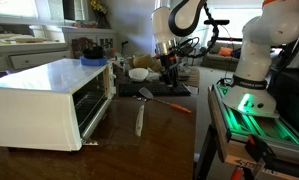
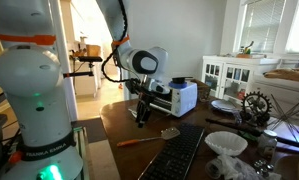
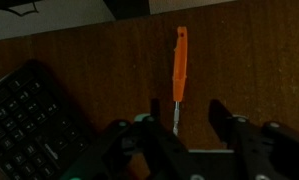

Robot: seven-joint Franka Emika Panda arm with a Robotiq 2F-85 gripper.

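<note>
A spatula with an orange handle [image 3: 180, 60] lies on the brown table. In the wrist view its thin metal shaft [image 3: 176, 118] runs down between the fingers, and its head is hidden by the gripper. The flat spatula head [image 2: 170, 133] shows in exterior view 2. Above the spatula hangs my gripper, its two fingers apart and nothing held between them. From exterior view 1, the gripper [image 1: 170, 78] appears clear of the tabletop, over the handle's side.
A black keyboard [image 3: 34, 120] lies beside the spatula. The white toaster oven [image 1: 44, 108] stands on the table, with a pale narrow object [image 1: 140, 120] near its open front. A white bowl [image 2: 227, 142] sits beyond the keyboard. Bare table lies in front of the spatula.
</note>
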